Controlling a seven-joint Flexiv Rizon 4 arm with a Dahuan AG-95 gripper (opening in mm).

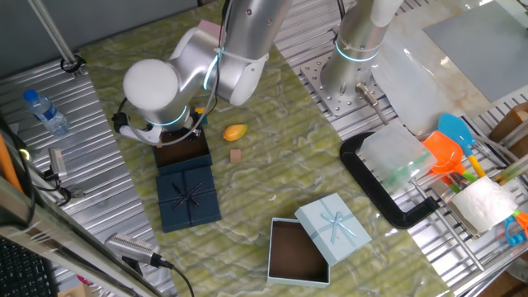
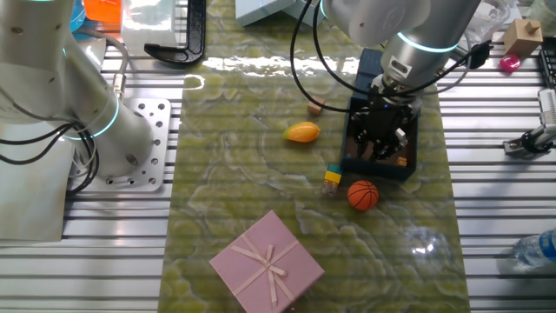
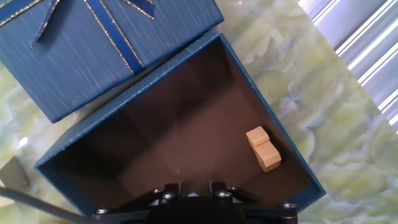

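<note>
My gripper (image 2: 379, 143) is over the open dark blue box (image 2: 415, 155), pointing down into it. In the wrist view the gripper shows at the bottom edge, its fingertips apart with a small light blue object visible between them. A small wooden piece (image 3: 265, 149) lies on the brown floor of the box (image 3: 186, 134), near one wall. The dark blue lid with a ribbon bow (image 1: 188, 198) rests right beside the box. On the cloth near the box are a yellow-orange fruit (image 2: 301, 131), a small wooden cube (image 1: 235, 155), an orange basketball (image 2: 362, 196) and a yellow-and-teal block (image 2: 332, 178).
A light blue box (image 1: 299, 252) stands open with its bowed lid (image 1: 334, 227) leaning on it. A pink gift box (image 2: 267, 261) sits apart from the dark box. A black clamp frame (image 1: 384, 186) lies at the cloth's edge. The middle of the cloth is mostly free.
</note>
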